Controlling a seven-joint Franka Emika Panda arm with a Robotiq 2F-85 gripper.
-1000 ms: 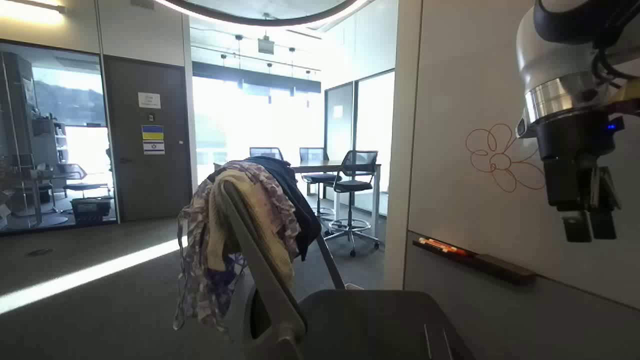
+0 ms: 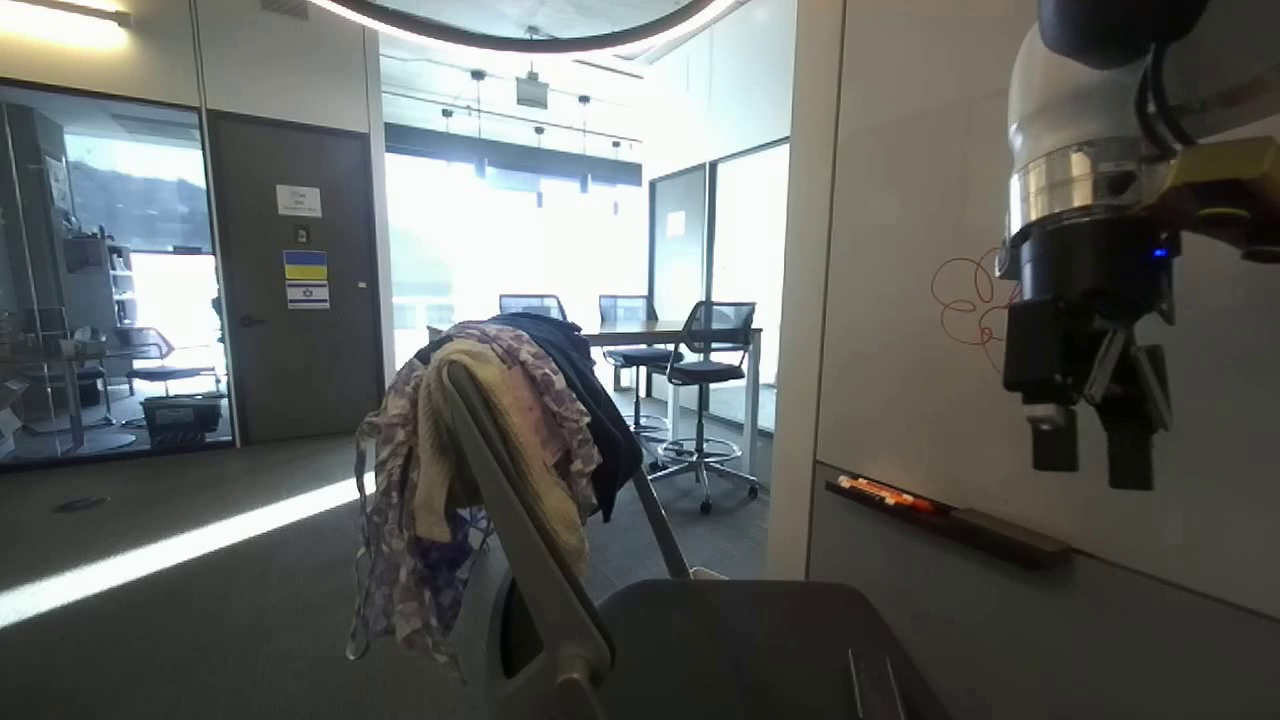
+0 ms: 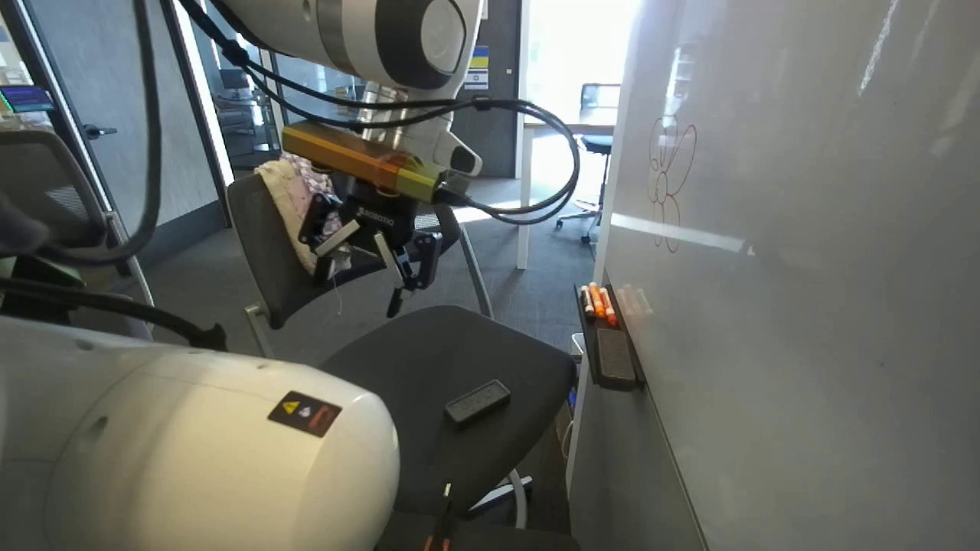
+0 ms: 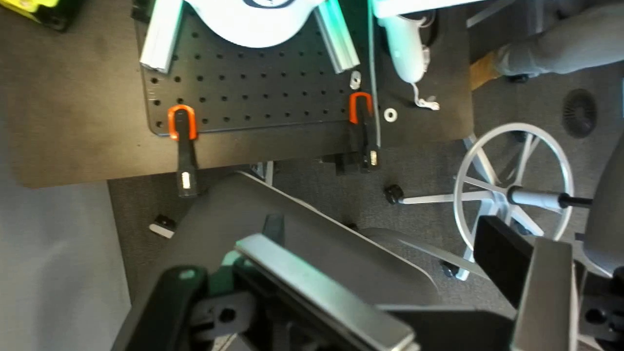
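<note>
My gripper (image 2: 1094,466) hangs in front of the whiteboard (image 2: 912,144) at the right of exterior view 1, fingers downward and apart. In exterior view 2 it is over the area of the dark chair, open and empty. A dark eraser-like block (image 3: 478,401) lies on the chair seat (image 3: 404,367). Red drawn petals (image 3: 671,184) mark the whiteboard. On the tray (image 3: 588,358) below them rest several orange-and-white markers (image 3: 599,303) and a dark eraser (image 3: 616,355). In the wrist view, the spread finger pads (image 4: 327,292) have nothing between them.
Clothes (image 2: 516,408) drape over the chair's back. The wrist view shows a table edge with two orange-and-black clamps (image 4: 185,146), a white handheld device (image 4: 404,49), and a stool base (image 4: 497,193). Cables (image 3: 542,207) loop beside the arm.
In exterior view 1 the arm and gripper have shifted left, with the wrist turned somewhat. The gripper now covers much of the red drawing. Chair, clothes and markers look unmoved.
</note>
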